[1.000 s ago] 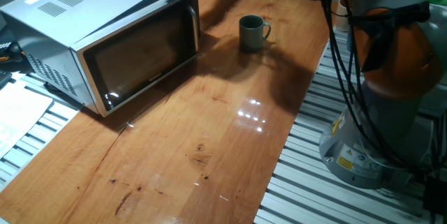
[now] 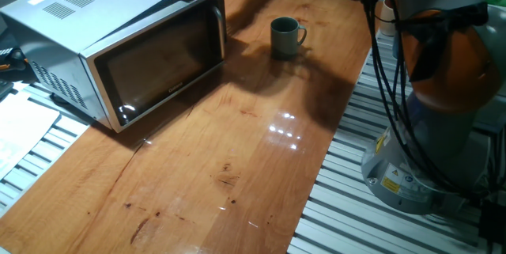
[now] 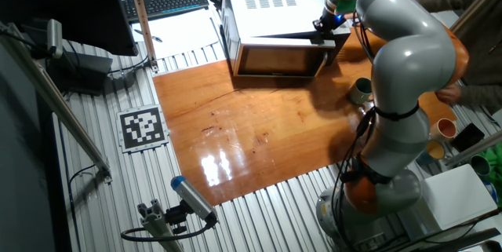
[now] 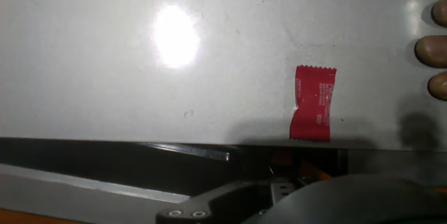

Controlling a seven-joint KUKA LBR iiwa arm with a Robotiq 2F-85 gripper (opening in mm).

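Note:
A silver microwave [image 2: 59, 17] stands on the wooden table, its dark-windowed door [image 2: 158, 48] slightly ajar. From above, in the wrist view, a dark wedge-shaped gap separates the door [image 4: 91, 182] from the pale microwave top [image 4: 126, 77]. My gripper [image 3: 323, 26] is at the top front edge of the microwave, near the handle side. Its fingers are mostly hidden, so how the fingers stand is unclear. On the microwave top, close to that edge, lies a small red packet [image 4: 313, 103].
A dark green mug [image 2: 285, 39] stands upright on the table, right of the microwave. Human fingertips [image 4: 431, 51] show at the right edge of the wrist view. Cups [image 3: 443, 129] stand beyond my arm. The table's near part is bare.
In exterior view 1 my gripper has shifted slightly over the microwave's top edge, and the red packet, visible earlier beside it, is now hidden there. Mug and microwave look unmoved.

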